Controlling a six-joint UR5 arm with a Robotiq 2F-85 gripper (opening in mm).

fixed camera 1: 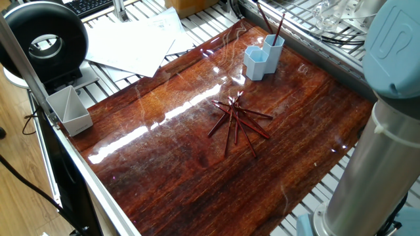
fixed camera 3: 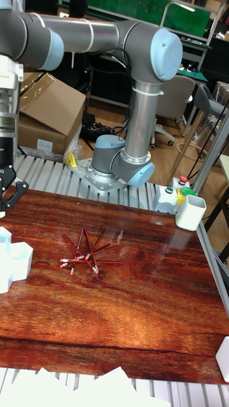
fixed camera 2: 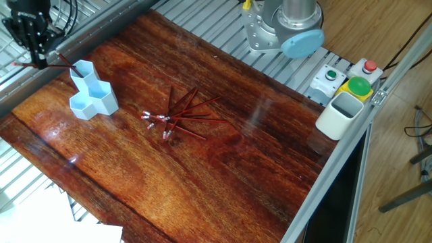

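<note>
In exterior view 2, my gripper (fixed camera 2: 42, 63) is at the top left, just beyond the pale blue holder of joined hexagonal cups (fixed camera 2: 94, 100). It is shut on a thin dark red pencil (fixed camera 2: 25, 65), which slants toward the holder. In exterior view 1 the gripper is out of frame, but the held pencil (fixed camera 1: 264, 16) hangs above and behind the holder (fixed camera 1: 256, 64). Another pencil (fixed camera 1: 278, 29) stands in the rear cup. A loose fan of several red pencils (fixed camera 1: 237, 121) lies mid-table, their light ends bunched together. Only part of the gripper shows at exterior view 3's left edge.
A white square cup (fixed camera 2: 334, 120) stands at a table corner, beside emergency buttons (fixed camera 2: 360, 86). White papers (fixed camera 1: 131, 46) lie off one table edge. Wide stretches of the brown wooden table (fixed camera 1: 190, 177) around the pencil pile are bare.
</note>
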